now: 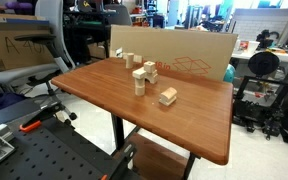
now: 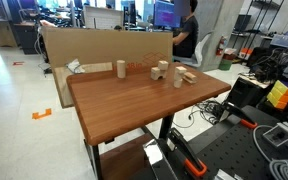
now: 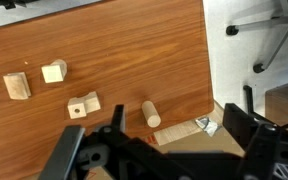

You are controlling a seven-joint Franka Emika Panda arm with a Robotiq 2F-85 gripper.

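Several light wooden pieces stand on the brown table (image 1: 199, 122). In the wrist view these are a round peg (image 3: 151, 114), a two-part block (image 3: 84, 105), a small square block (image 3: 54, 71) and a rectangular block (image 3: 18, 86). The first exterior view shows the peg (image 1: 129, 60) towards the far left, an upright piece (image 1: 139, 82) near the front and a flat block (image 1: 168, 96) to its right. High over the table, my gripper is open, its dark fingers wide apart and the peg well below the gap. I cannot make out the gripper in the exterior views.
A tan cardboard panel (image 1: 174, 52) stands along the table's back edge. Bare tabletop (image 2: 109, 109) stretches across one end of the table. Beside the table lies a dark bench (image 1: 59, 150) with tools on it. A person (image 2: 186, 40) sits beyond the panel.
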